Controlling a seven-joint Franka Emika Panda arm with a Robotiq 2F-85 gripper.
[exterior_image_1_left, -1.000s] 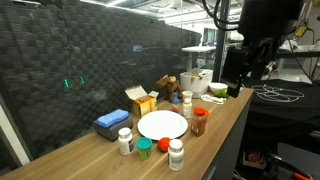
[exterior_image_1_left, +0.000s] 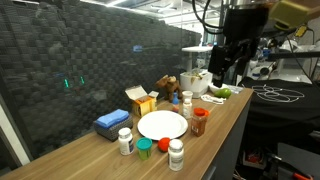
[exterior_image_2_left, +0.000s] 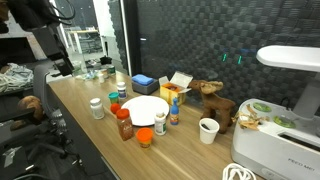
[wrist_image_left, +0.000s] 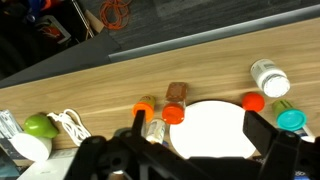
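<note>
My gripper hangs above the wooden table, its fingers spread wide with nothing between them. Under it in the wrist view lies a spice jar with an orange-red lid (wrist_image_left: 175, 106), beside the white plate (wrist_image_left: 213, 125). An orange round item (wrist_image_left: 146, 102) is to the left of that jar. Right of the plate are a small red round item (wrist_image_left: 253, 101), a white-lidded bottle (wrist_image_left: 268, 76) and a green-lidded jar (wrist_image_left: 291, 118). In exterior view 1 the gripper is at the upper right, well above the spice jar (exterior_image_1_left: 199, 122).
Behind the plate stand a blue box (exterior_image_2_left: 143, 81), an open yellow carton (exterior_image_2_left: 178, 84), a brown plush animal (exterior_image_2_left: 212, 102) and a white mug (exterior_image_2_left: 208, 130). A white planter (exterior_image_2_left: 278, 148) sits at the right end. The table's left end (exterior_image_1_left: 85, 162) looks clear.
In exterior view 1 the arm has shifted up and to the left over the last second. The objects on the table stay where they were.
</note>
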